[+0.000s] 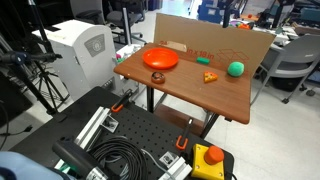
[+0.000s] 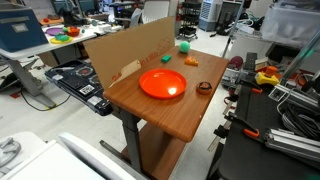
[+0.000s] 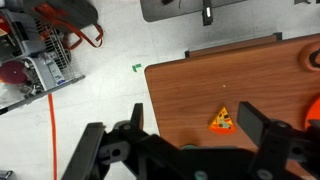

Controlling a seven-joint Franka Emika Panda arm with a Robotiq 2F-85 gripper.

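Seen from the wrist view, my gripper hangs over the wooden table with its dark fingers wide apart and nothing held. Below the gap lies an orange wedge, flat on the wood. A red plate rests on the table's left half in exterior view 1, and a small brown ring lies in front of it. Towards the back right sits a green ball; the orange wedge is left of it. Near the back edge is a small green block.
An upright cardboard panel borders the table's back edge. In front of the table is a dark stand with coiled cables and a yellow box with a red button. The table's front right is bare.
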